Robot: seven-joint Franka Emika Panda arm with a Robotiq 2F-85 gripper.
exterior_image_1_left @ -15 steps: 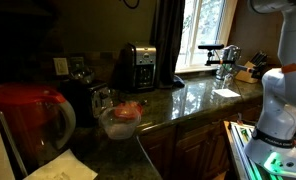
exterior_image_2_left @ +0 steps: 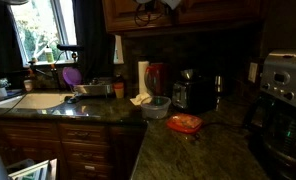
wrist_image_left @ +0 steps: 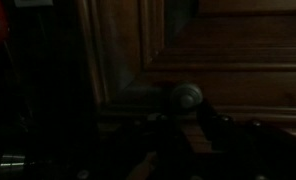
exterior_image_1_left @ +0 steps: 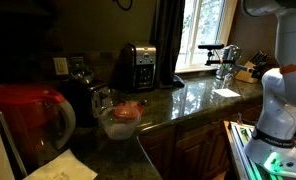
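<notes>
A round metal cabinet knob [wrist_image_left: 186, 96] shows in the middle of the wrist view, against dark brown panelled wood. My gripper reaches up to it from the bottom of that view, its dark fingers shut at the knob's lower side. Deep shadow hides exactly how they touch it. Beside the upper cabinets [exterior_image_2_left: 203, 12], in the second exterior view, dark looped parts hang at the top edge. In the first exterior view the white arm [exterior_image_1_left: 278, 125] rises at the right, with its gripper not clearly shown.
Below, the dark counter [exterior_image_2_left: 178, 155] carries a red-rimmed dish [exterior_image_2_left: 184, 123], a clear bowl [exterior_image_2_left: 156, 107], a black toaster [exterior_image_2_left: 195, 92] and a coffee maker [exterior_image_2_left: 286, 100]. A red pitcher [exterior_image_1_left: 30, 125] stands at the left. The counter's front stretch has a pale cloth lying on it at the left.
</notes>
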